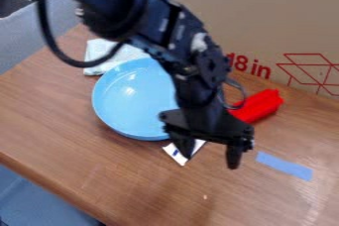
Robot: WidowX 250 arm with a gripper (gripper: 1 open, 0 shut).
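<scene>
My black gripper (pixel 207 151) hangs open over the wooden table, just right of a blue plate (pixel 122 101). Beneath it a white printed tube (pixel 179 155) peeks out, partly hidden by the fingers. A red object (pixel 261 102) lies behind the gripper on the right, and a strip of blue tape (pixel 286 167) is on the table to its right.
A cardboard box (pixel 272 17) spans the back. A white cloth (pixel 95 54) sits behind the plate. The front and left parts of the wooden table (pixel 133 185) are bare.
</scene>
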